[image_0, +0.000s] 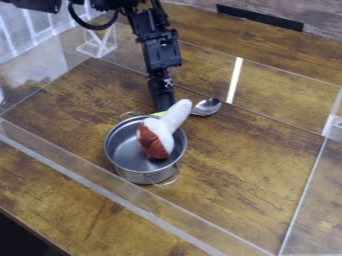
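A steel pot (128, 160) with thin side handles stands on the wooden table. In it, jutting over the rim toward the upper right, rests a white object with a red-brown end (163, 131). A spoon (206, 106) shows just right of that object, near the pot. My black gripper (163, 106) reaches down just behind the pot, close to the white object; its fingertips are partly hidden, and whether it holds anything is unclear. A small yellow-green piece shows by the pot's back rim.
The wooden table (254, 170) is clear on the right and at the left front. Clear panels or edges border the work area, and a white strip lies at the upper right of the spoon.
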